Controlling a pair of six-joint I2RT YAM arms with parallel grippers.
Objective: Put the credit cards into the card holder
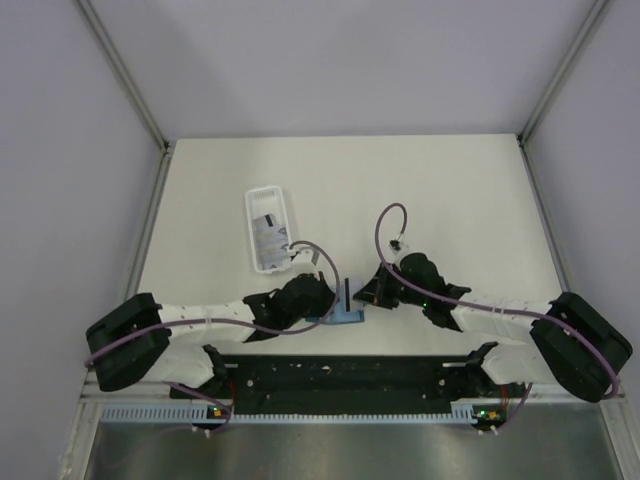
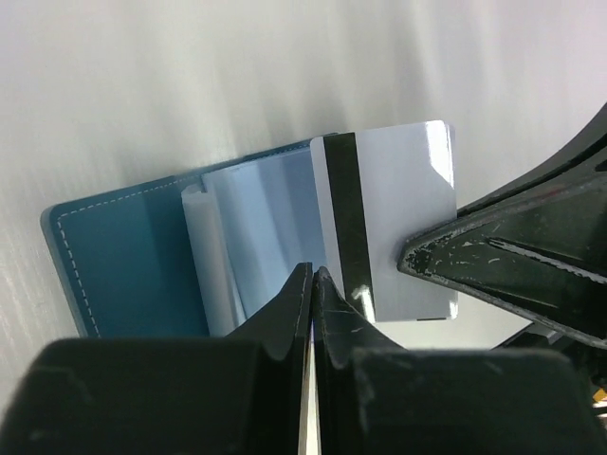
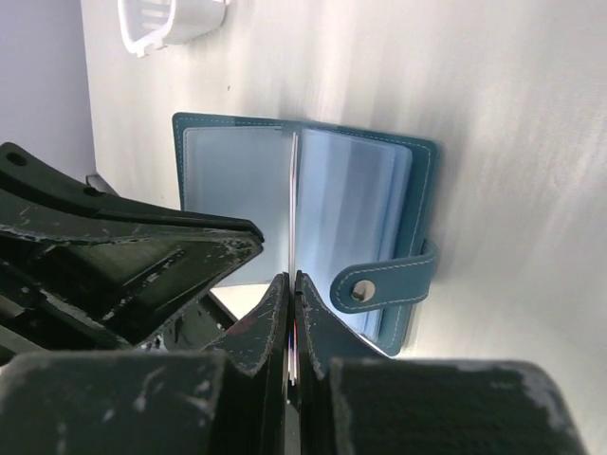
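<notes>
A white card with a black stripe (image 2: 394, 209) stands out against the blue card holder (image 2: 133, 256), which lies open on the table. My right gripper is shut on this card, seen edge-on in the right wrist view. In the left wrist view the card partly covers the holder's clear sleeves (image 2: 266, 218); whether its edge is inside one cannot be told. My left gripper is over the holder, its fingertips very close together with a narrow gap and no card visible between them. From above, both arms meet over the holder (image 1: 345, 317).
Behind and left of the holder is a white basket (image 1: 284, 200) with cards (image 1: 268, 240) in it. The holder's snap strap (image 3: 384, 282) is folded in over its clear sleeves. Back and right areas of the table (image 1: 450, 190) are free.
</notes>
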